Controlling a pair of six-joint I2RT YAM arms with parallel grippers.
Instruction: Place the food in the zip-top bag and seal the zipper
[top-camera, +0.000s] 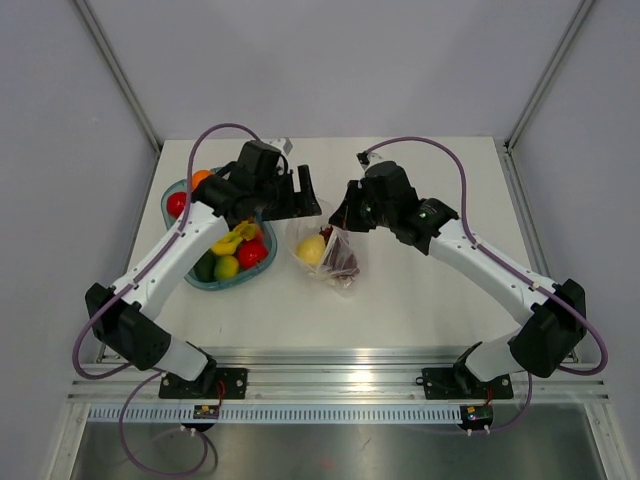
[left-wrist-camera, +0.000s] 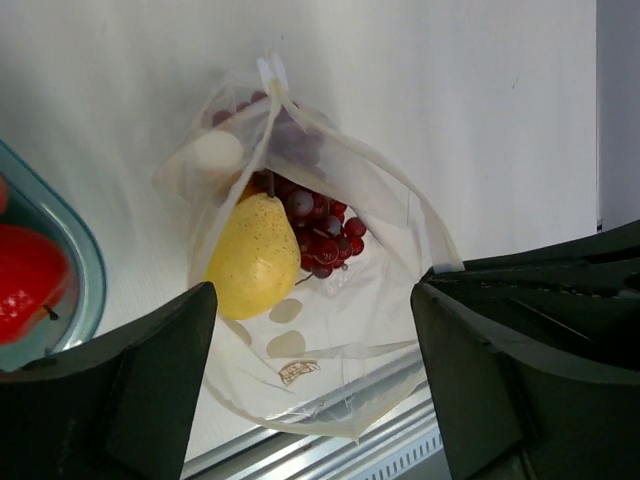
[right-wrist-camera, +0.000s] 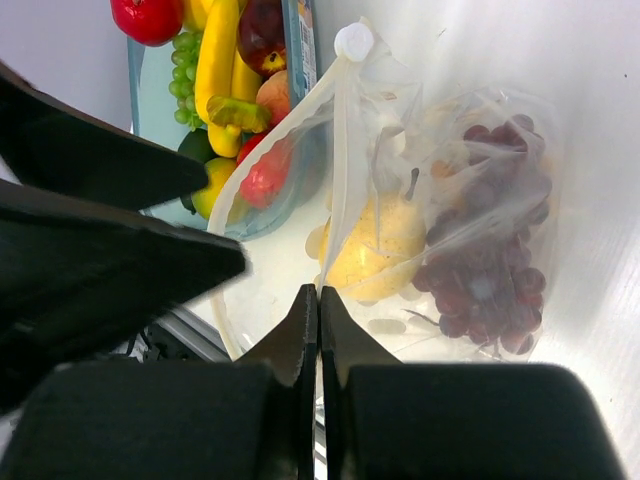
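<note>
The clear zip bag (top-camera: 336, 270) stands mouth open at the table's middle. A yellow pear lies inside, beside red grapes; the grapes also show through the plastic in the right wrist view. My left gripper (top-camera: 306, 188) hangs over the bag's mouth, its fingers apart with nothing between them. My right gripper is shut on the bag's rim, holding it up at the right side.
A teal bowl (top-camera: 215, 282) of mixed fruit, with bananas (right-wrist-camera: 215, 65), an apple (left-wrist-camera: 25, 275) and green grapes, stands at the left, partly under the left arm. The table's right side is clear.
</note>
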